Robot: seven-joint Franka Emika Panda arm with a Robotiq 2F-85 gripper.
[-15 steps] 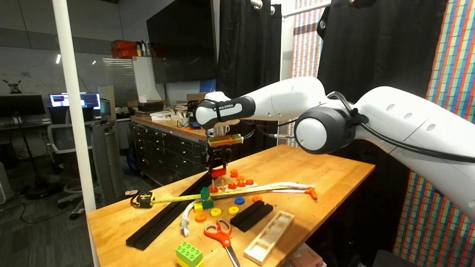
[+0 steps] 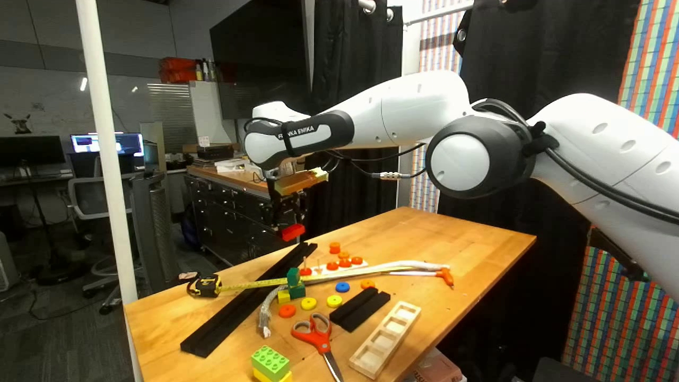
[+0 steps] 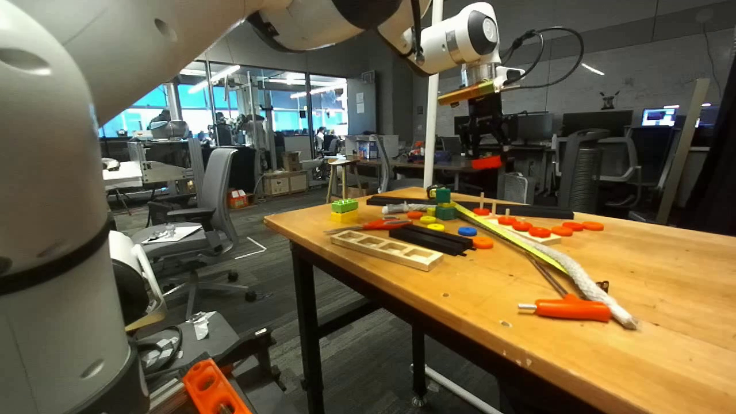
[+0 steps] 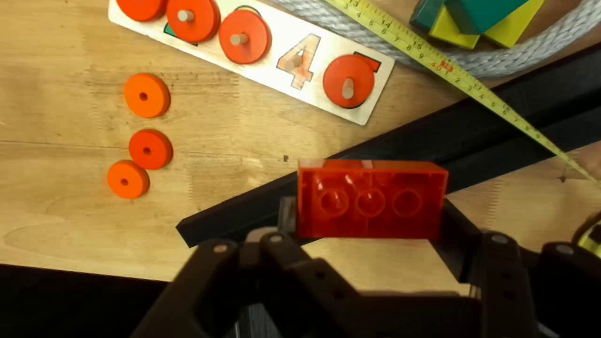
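Note:
A red building brick (image 4: 370,200) is gripped between the two fingers of my gripper, its hollow underside facing the wrist camera. In exterior view 1 the gripper (image 2: 293,230) and brick hang in the air, above the far edge of the table. Exterior view 2 has the red brick (image 3: 487,163) well clear of the tabletop too. A green brick on a yellow one, the green-yellow stack (image 2: 270,364), sits at the table's near corner, far from the gripper.
Below the gripper lies a long black rail (image 4: 242,211). Around it are a peg board (image 4: 281,50) with red discs, loose discs, a tape measure (image 2: 205,286), rope (image 2: 407,265), green and yellow blocks (image 2: 294,284), scissors (image 2: 315,334) and a wooden tray (image 2: 385,340). The table's far right is bare.
The gripper has risen and shifted left in exterior view 1, taking the red brick with it. The things on the table have stayed put.

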